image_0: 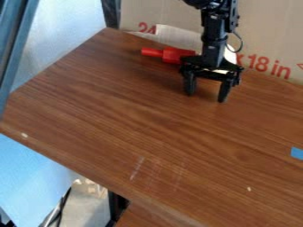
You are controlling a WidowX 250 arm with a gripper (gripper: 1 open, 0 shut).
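Note:
My black gripper (206, 89) hangs low over the back right of the wooden table, its two fingers pointing down and spread apart. Behind it lies a red object (168, 55) with a handle pointing left, near the table's back edge, partly hidden by the gripper. A pale cream item (226, 57) shows behind the gripper, mostly hidden; whether anything stands between the fingers is hard to tell.
A cardboard sheet (272, 31) with red print and a white roll (178, 34) stand along the back. A blue tape piece (296, 153) marks the right side. The table's middle and front are clear; its left edge drops away.

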